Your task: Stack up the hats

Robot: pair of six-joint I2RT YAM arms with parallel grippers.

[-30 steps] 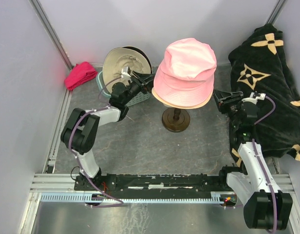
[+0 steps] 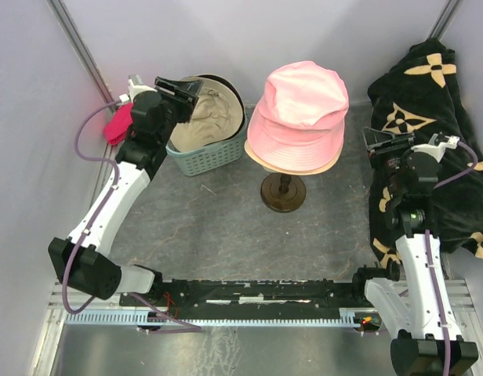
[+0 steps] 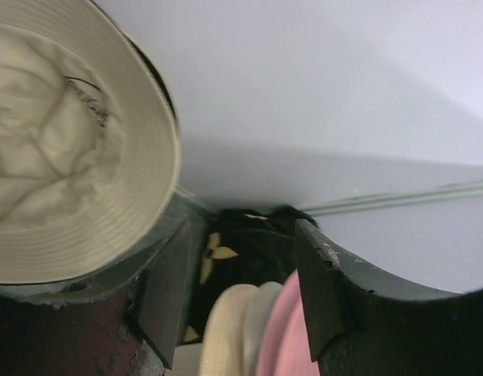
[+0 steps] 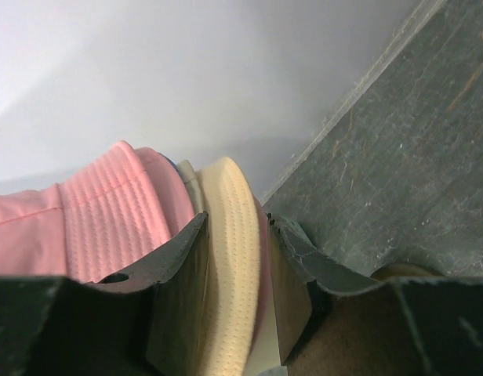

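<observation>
A pink hat point(image 2: 300, 110) tops a stack on a stand whose round brown base point(image 2: 283, 193) rests on the floor; a beige brim point(image 4: 234, 235) shows below the pink one. At the back left, a beige hat point(image 2: 206, 117) leans in a blue-green basket point(image 2: 212, 158), a dark brim behind it. Over that basket's left side my left gripper point(image 2: 181, 88) stands open with nothing between its fingers. My right gripper point(image 2: 367, 141) is apart from the stack, on its right; its fingers are part open, and nothing shows held between them.
On the right lies a black blanket point(image 2: 404, 119) with tan flowers, under and behind my right arm. A red cloth point(image 2: 118, 124) sits at the far left behind my left arm. Bare grey floor point(image 2: 218, 235) spreads across the middle front.
My left gripper has moved left and back, away from the pink hat to over the basket. My right gripper has drawn a little to the right and up. The hats have stayed put.
</observation>
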